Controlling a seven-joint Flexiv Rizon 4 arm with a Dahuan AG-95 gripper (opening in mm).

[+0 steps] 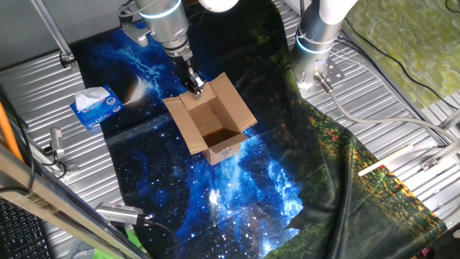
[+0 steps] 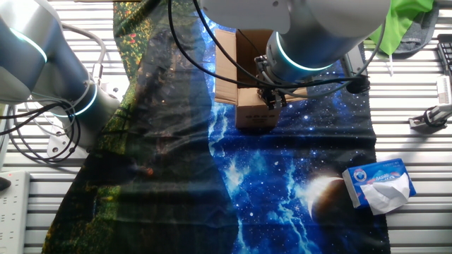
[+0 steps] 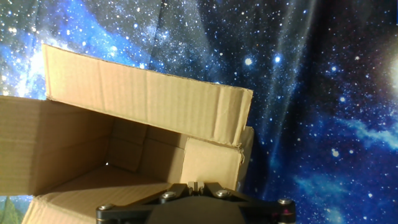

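Observation:
An open cardboard box [image 1: 208, 122] stands on the galaxy-print cloth, its flaps spread outward. At the box's back edge in exterior view 1, my gripper [image 1: 198, 92] points down. In the wrist view the fingertips of the gripper are close together, in front of a pale cardboard panel [image 3: 211, 163] of the box. The fingers look shut; whether a cardboard edge sits between them cannot be made out. Part of the box's inside is visible and looks empty, though its depths are in shadow. Exterior view 2 has the box [image 2: 256, 116] partly covered by the arm and cables.
A blue tissue box [image 1: 97, 108] lies at the cloth's left edge in exterior view 1. My arm's base [image 1: 313, 72] stands to the right. Dark cables [image 2: 212, 56] hang around my arm. The cloth [image 1: 208, 208] in front of the box is clear but wrinkled.

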